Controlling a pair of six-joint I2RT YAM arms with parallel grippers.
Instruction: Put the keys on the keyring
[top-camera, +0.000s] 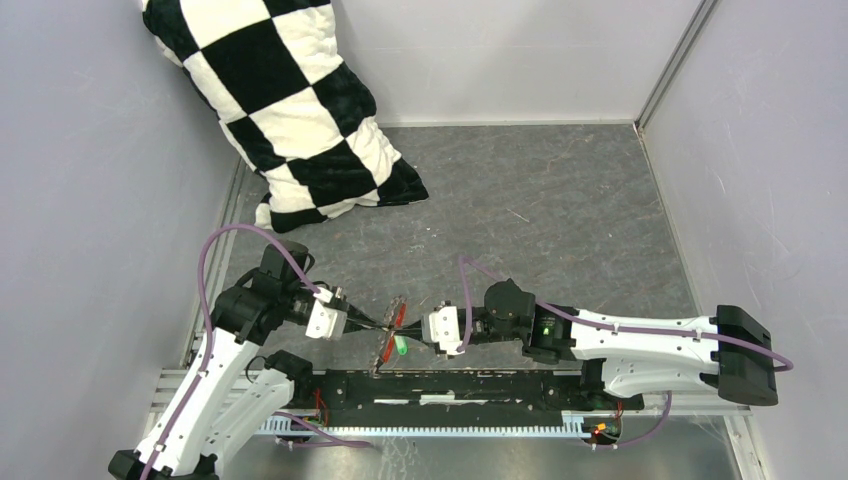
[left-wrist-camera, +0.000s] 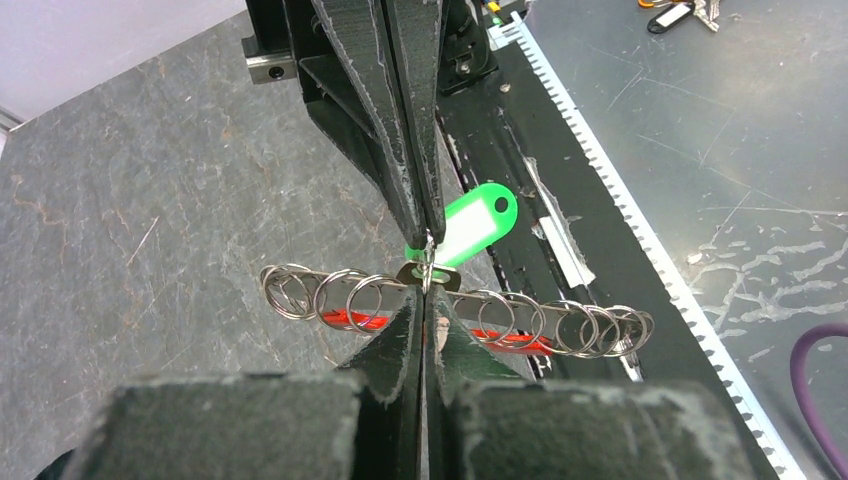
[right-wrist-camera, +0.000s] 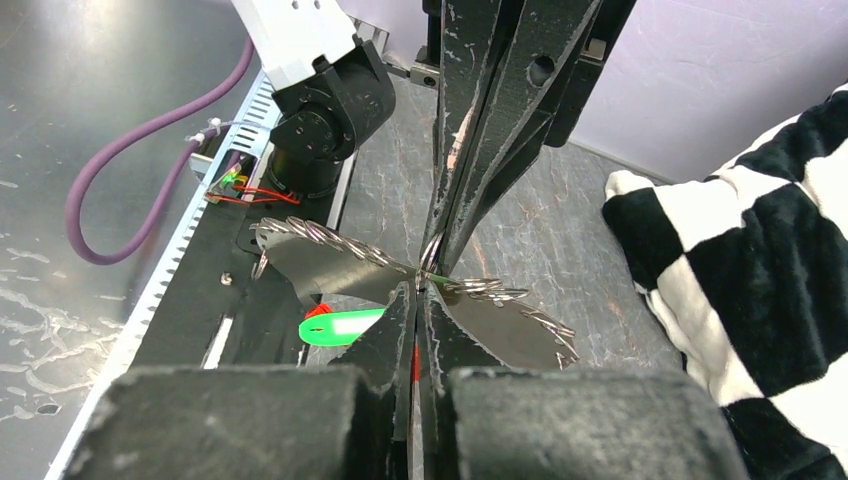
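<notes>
My two grippers meet tip to tip in mid-air. A thin ring (left-wrist-camera: 428, 264) bridges the gap between their tips. From the left, my left gripper (top-camera: 384, 327) is shut on the edge of this ring. Opposite it, my right gripper is shut at the ring's other side; whether metal is pinched there is unclear. Around the tips spreads a bent metal strip (right-wrist-camera: 340, 270) lined with several small rings (left-wrist-camera: 505, 315), with red parts (left-wrist-camera: 510, 342) under it. A green key tag (left-wrist-camera: 478, 226) with a white label sticks out beside the right gripper's tips.
A checkered cushion (top-camera: 300, 130) leans at the back left. Below the grippers runs a black rail with a white toothed strip (top-camera: 430, 427). More keys with a black tag (left-wrist-camera: 672, 17) lie beyond it. The grey floor (top-camera: 520, 200) behind the arms is clear.
</notes>
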